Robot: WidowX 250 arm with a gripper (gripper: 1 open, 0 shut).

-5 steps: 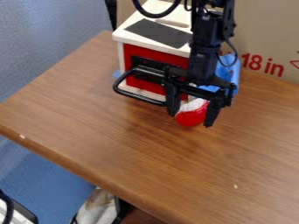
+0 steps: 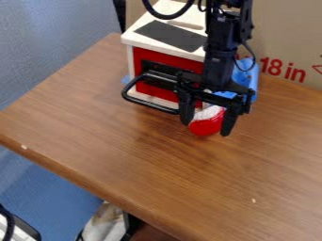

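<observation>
The black gripper (image 2: 206, 122) hangs low at the centre-right of the camera view, its fingers pointing down on either side of a red-and-white round object (image 2: 206, 125) on the wooden table. Whether the fingers touch or grip it, I cannot tell. Behind them is a red and white box (image 2: 146, 38) with a dark top panel and a black handle (image 2: 149, 105) sticking out at its front. The arm hides part of the box and the round object.
A blue object (image 2: 244, 74) stands behind the gripper, against a cardboard sheet (image 2: 289, 42) printed "18 in". The wooden table (image 2: 126, 169) is clear in front and to the left.
</observation>
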